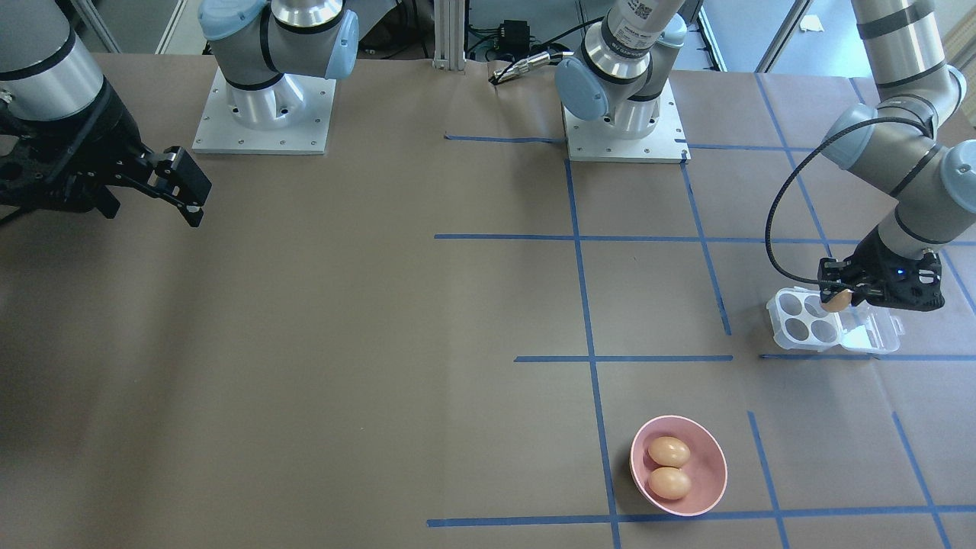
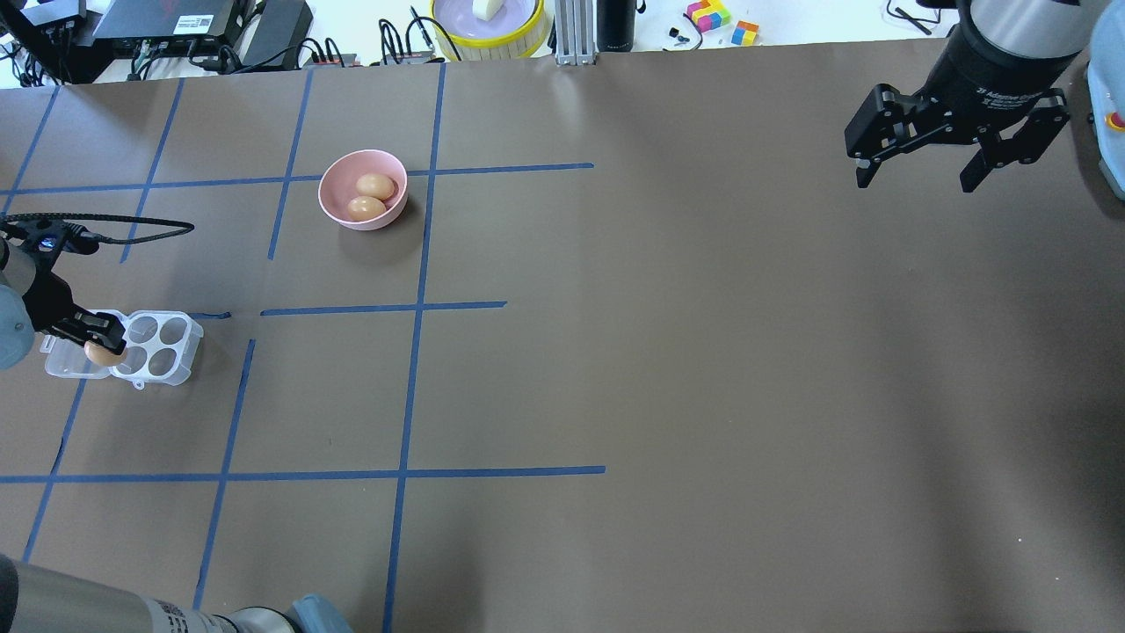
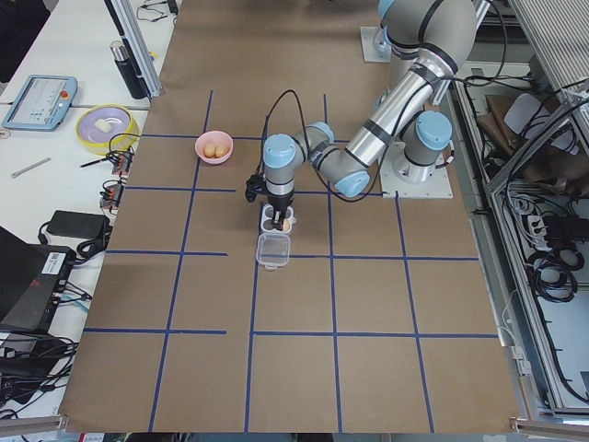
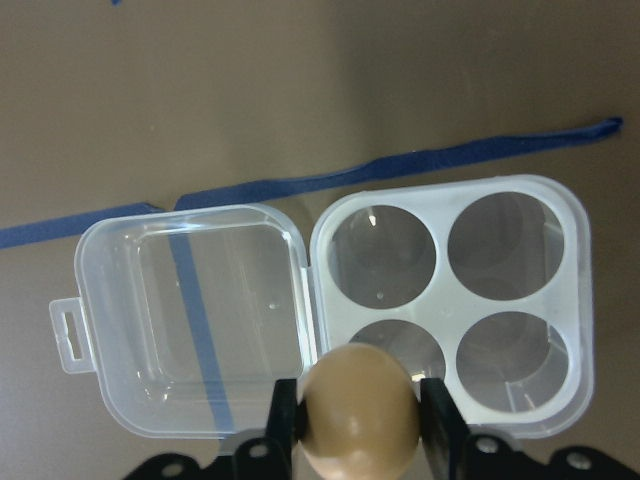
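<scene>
A brown egg (image 4: 360, 415) is held between the black fingers of my gripper (image 1: 837, 297), which is shut on it just above a clear egg box (image 1: 801, 320). In the left wrist view the box's four-hole tray (image 4: 505, 320) is on the right and its open lid (image 4: 190, 320) lies to the left; the egg covers part of the near-left hole's edge, and all four holes look empty. A pink bowl (image 1: 645, 439) with two more eggs (image 1: 669, 482) sits nearer the front camera.
A second dark gripper (image 2: 949, 127) stands off at the other side of the table. Other arm bases are along the edge. Blue tape lines cross the tabletop, and the middle is clear.
</scene>
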